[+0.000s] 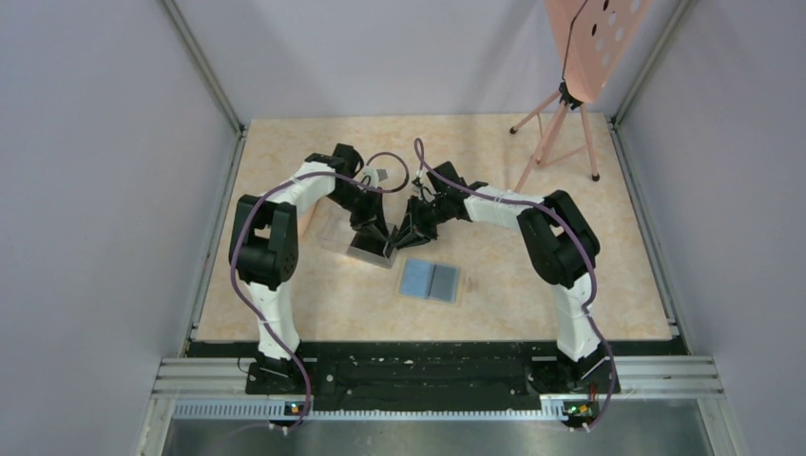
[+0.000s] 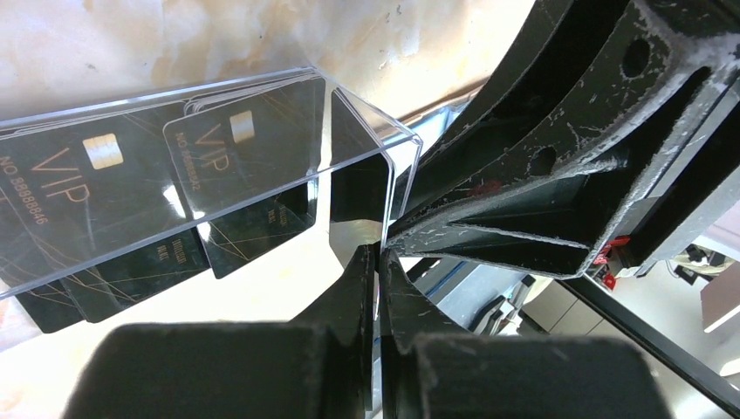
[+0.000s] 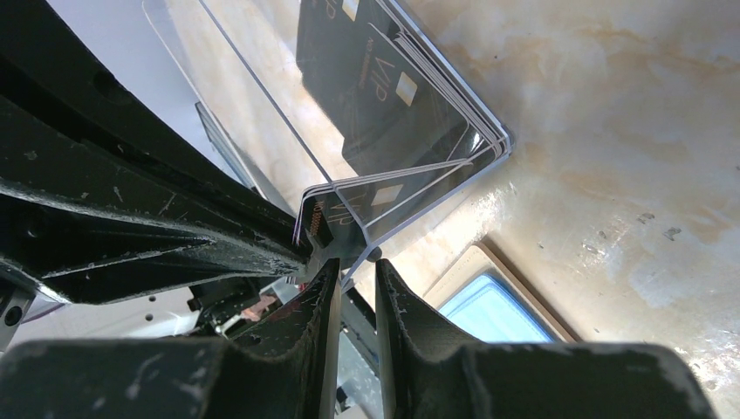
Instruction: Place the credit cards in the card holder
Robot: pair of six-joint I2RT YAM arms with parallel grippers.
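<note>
Several black VIP cards [image 2: 253, 144] lie in a clear box [image 1: 369, 258], some overlapping; one card [image 3: 336, 218] stands tilted near its end wall. At that end my left gripper is shut, its tips touching or just beside the box's corner edge; a thin pale line runs between its fingers, which I cannot identify. My right gripper is part open at the same end, the clear corner of the box reaching its left finger and no card held. The card holder [image 1: 432, 263], tan-edged with two blue pads, lies just in front and to the right.
A pink board on a tripod [image 1: 551, 142] stands at the back right. The two arms nearly meet over the box. The table's right side and front left are bare.
</note>
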